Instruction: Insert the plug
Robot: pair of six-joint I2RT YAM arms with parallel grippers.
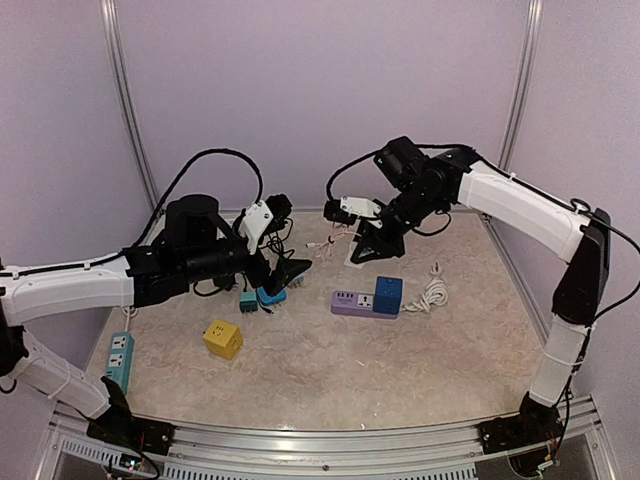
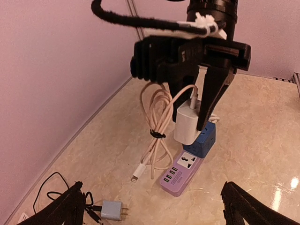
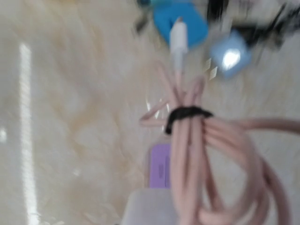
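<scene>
A white plug adapter with a bundled pink cable hangs above the table, held between the fingers of my right gripper. In the right wrist view its pale body shows at the bottom edge, partly behind the cable; its prongs are not visible. Below is the purple power strip, its white socket uncovered. My left gripper is left of the right one, fingers wide apart and nothing between them.
A blue cube socket sits on the strip's right end, a white cable coil beyond it. Toward the left are a yellow cube, a blue charger and a teal power strip. The front middle of the table is clear.
</scene>
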